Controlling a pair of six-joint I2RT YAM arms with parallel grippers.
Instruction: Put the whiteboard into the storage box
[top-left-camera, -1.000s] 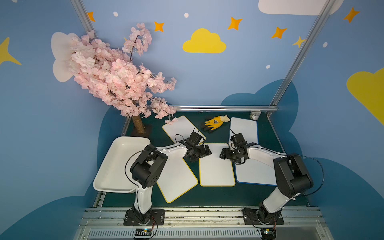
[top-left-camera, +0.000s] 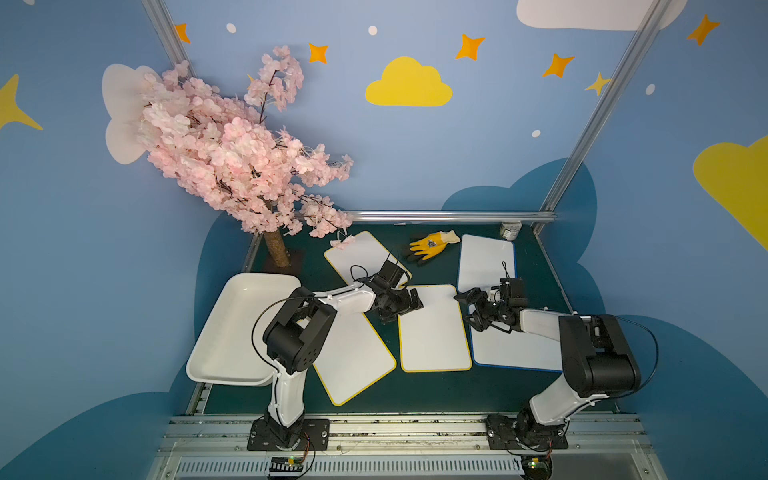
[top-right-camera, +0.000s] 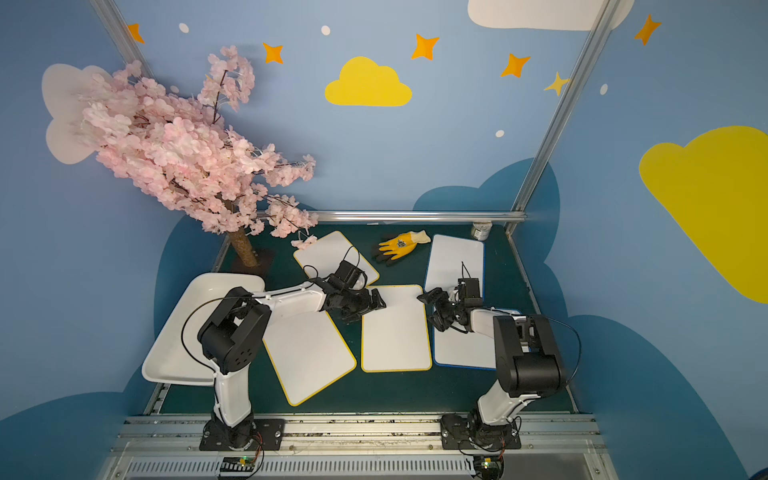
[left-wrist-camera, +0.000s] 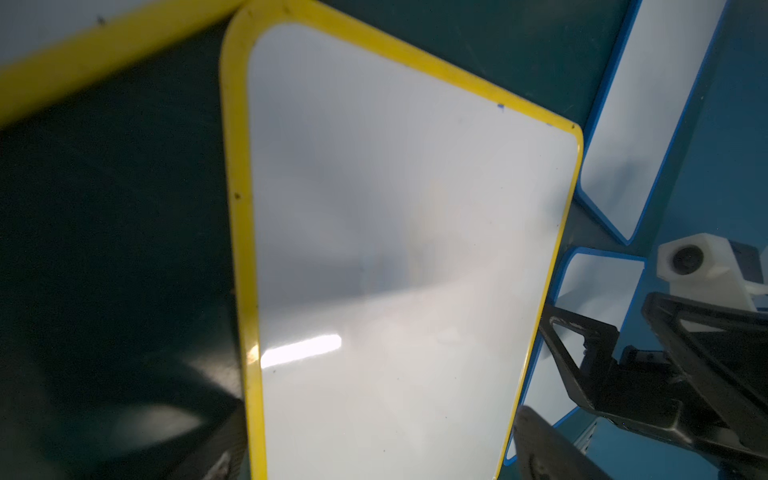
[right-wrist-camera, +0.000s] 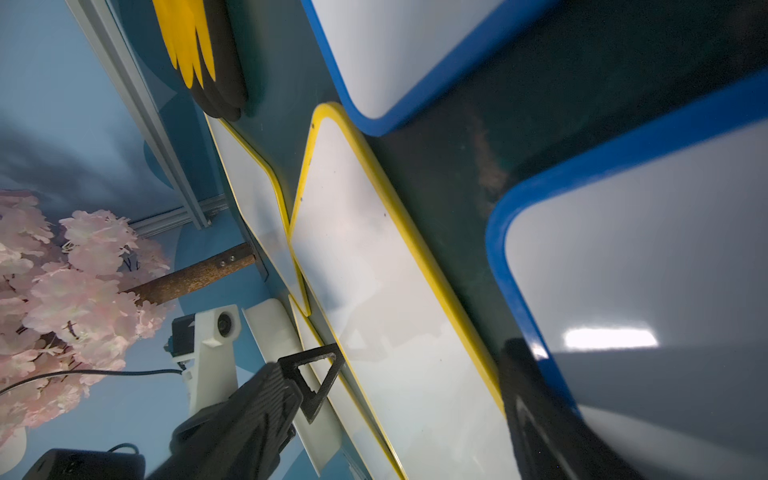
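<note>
In the top left view, a yellow-edged whiteboard (top-left-camera: 434, 344) lies flat on the table between both grippers. My left gripper (top-left-camera: 406, 307) is at its upper left edge, fingers apart; in the left wrist view that yellow edge runs between the fingers. My right gripper (top-left-camera: 469, 310) is at its right edge, over the gap towards the blue-edged whiteboard (top-left-camera: 516, 348). Its fingers (right-wrist-camera: 268, 412) stand wide apart in the right wrist view, the board's near yellow edge passing between them. Neither shows a grip on anything. At far left, the white storage box (top-left-camera: 194, 352) looks empty.
Other yellow-edged boards lie by the left arm: the lower left board (top-left-camera: 352, 360) and the back left board (top-left-camera: 352, 254). A blue-edged board (top-left-camera: 486, 254) lies at the back right. A yellow glove (top-left-camera: 432, 244), a jar (top-left-camera: 509, 230) and a blossom tree (top-left-camera: 274, 248) stand around.
My right gripper has moved right, from over the middle board to its right edge, and its fingers have spread. The middle board has shifted very slightly. The left arm stays almost still.
</note>
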